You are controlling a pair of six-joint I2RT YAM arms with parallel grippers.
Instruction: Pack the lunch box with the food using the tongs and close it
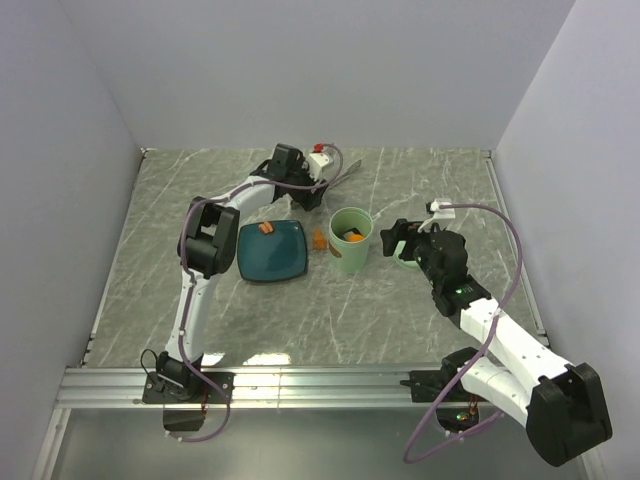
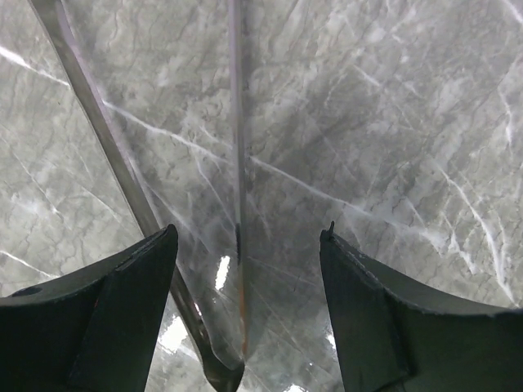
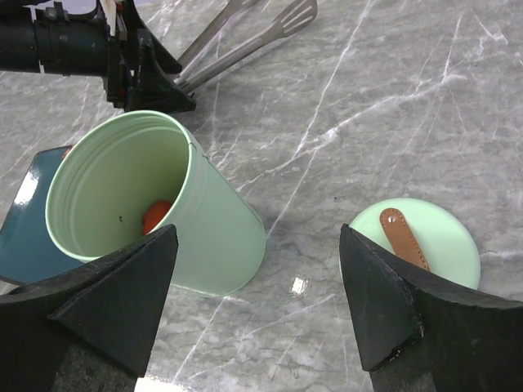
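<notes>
The metal tongs (image 1: 346, 174) lie on the marble table at the back centre. Over their joined end hovers my left gripper (image 1: 313, 194). In the left wrist view its fingers (image 2: 135, 286) stand wide apart, one tong arm (image 2: 239, 163) running through the gap and the joined end (image 2: 222, 374) near the bottom; nothing is gripped. The light green lunch box (image 1: 349, 256), an open round canister, holds an orange-red item (image 3: 157, 214) and other food. Right of it, the green lid (image 3: 448, 238) with a brown tab lies flat. My right gripper is open and empty above the gap between canister and lid.
A dark teal tray (image 1: 272, 262) with an orange piece (image 1: 266, 227) on it lies left of the canister. Between tray and canister sits another orange piece (image 1: 319, 240). Table space in front and at the back right is clear.
</notes>
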